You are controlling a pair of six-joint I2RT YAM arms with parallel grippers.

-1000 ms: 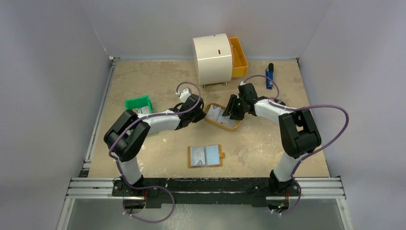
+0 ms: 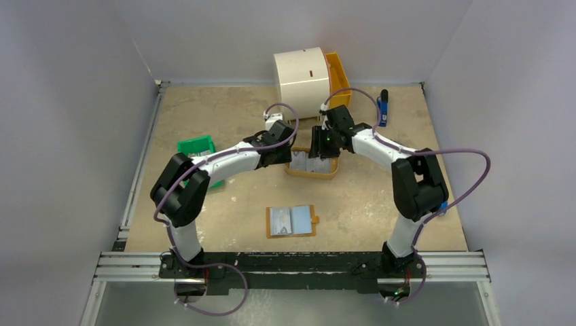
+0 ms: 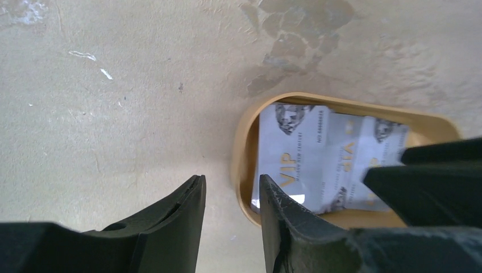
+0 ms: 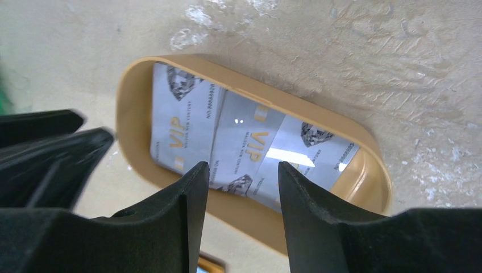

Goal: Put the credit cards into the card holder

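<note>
A tan oval-cornered box sits mid-table with several silver VIP cards lying flat inside. They include a card along its left wall, a middle card and a card further right. My left gripper is part open at the box's left wall; no card shows between its fingers. Over the cards, my right gripper stands open and empty. The brown card holder lies spread open near the front, with a printed card showing on its left side.
A green box with cards stands at the left, partly behind the left arm. At the back are a white rounded cabinet and an orange bin. Between tan box and holder the table is clear.
The tan box has turned from slanted to nearly square with the table.
</note>
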